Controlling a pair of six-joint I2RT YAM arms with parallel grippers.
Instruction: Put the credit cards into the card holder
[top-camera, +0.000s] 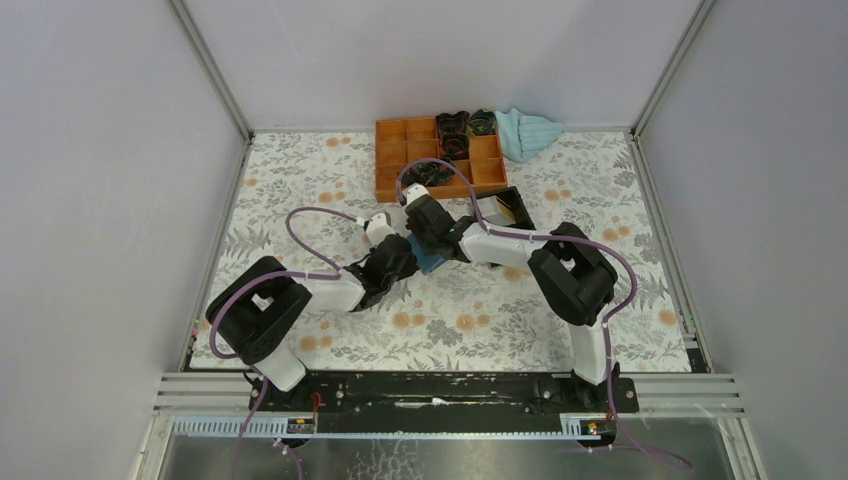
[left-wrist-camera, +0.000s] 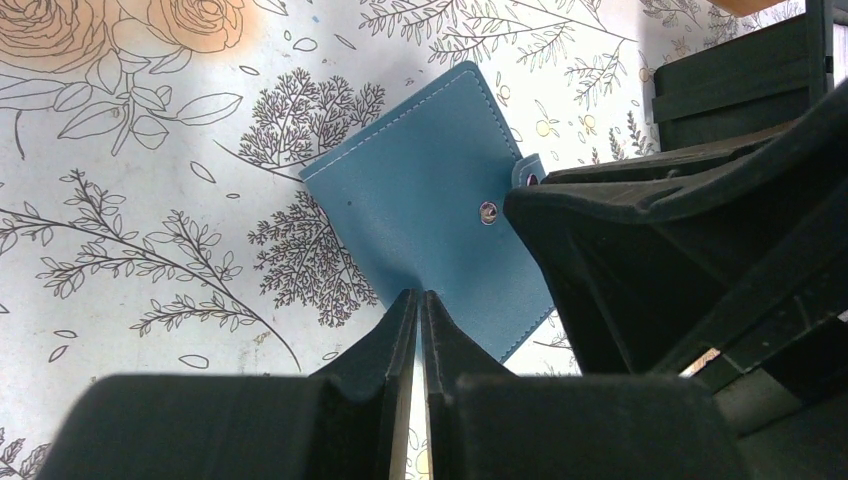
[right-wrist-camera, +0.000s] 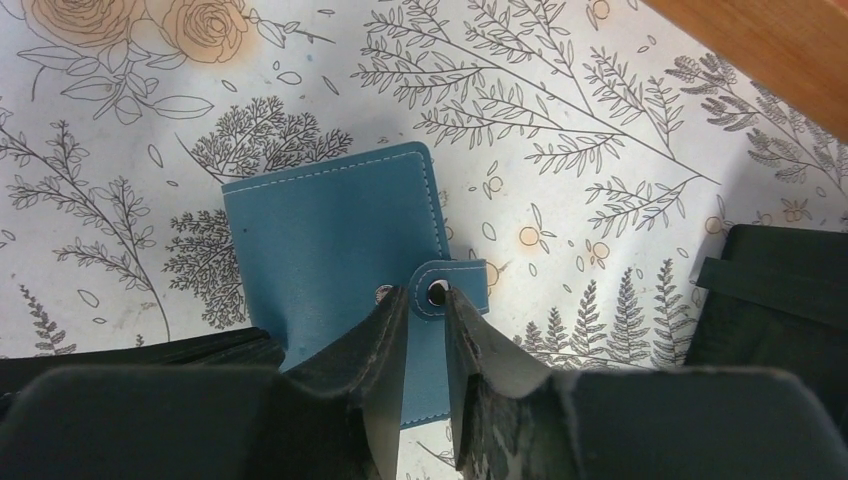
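The blue card holder (top-camera: 428, 262) lies flat on the patterned cloth between my two arms. Its strap, with a snap hole (right-wrist-camera: 470, 284), is folded over one edge in the right wrist view. Around that strap end, close above it, my right gripper has its fingers slightly parted; whether they touch the strap I cannot tell. My left gripper is at the holder's opposite edge, a narrow gap between its fingertips; contact there is unclear. No card is clearly identifiable; pale and yellow contents show in the dark box (top-camera: 521, 207).
A wooden compartment tray (top-camera: 389, 160) with dark bowls stands behind the holder, and a light-blue cloth (top-camera: 527, 133) lies at its right. My right arm partly covers the dark box. The two grippers are very close together. Open cloth lies in front.
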